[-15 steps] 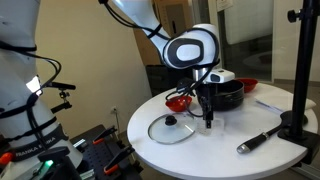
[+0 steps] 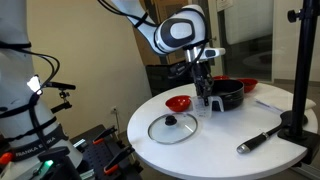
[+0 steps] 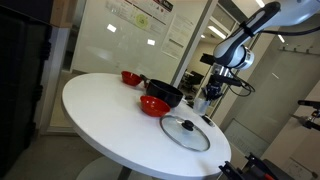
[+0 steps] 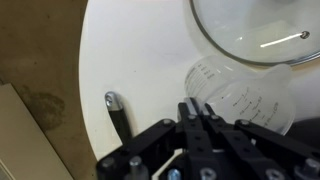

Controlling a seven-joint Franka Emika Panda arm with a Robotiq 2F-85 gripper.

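A clear measuring cup [image 2: 203, 107] with a handle hangs beneath my gripper [image 2: 208, 96], in front of the black pot. My gripper is shut, with the cup's thin wall seemingly between its fingers, though the contact is small and hard to make out. From the second exterior view, the cup [image 3: 200, 105] shows as a pale shape below the arm, behind the glass lid. In the wrist view the see-through cup [image 4: 250, 97], with printed markings, lies right at the fingertips.
A glass lid with a black knob [image 2: 171, 120] lies on the white round table [image 2: 190, 160]. Behind are a red bowl [image 2: 178, 103], a black pot [image 2: 230, 97] and another red bowl [image 3: 132, 78]. A black-handled utensil [image 2: 258, 140] rests at the right, near a black post [image 2: 297, 110].
The measuring cup and my gripper have risen together from the table and shifted slightly back toward the pot. Lid, bowls and utensil have stayed put.
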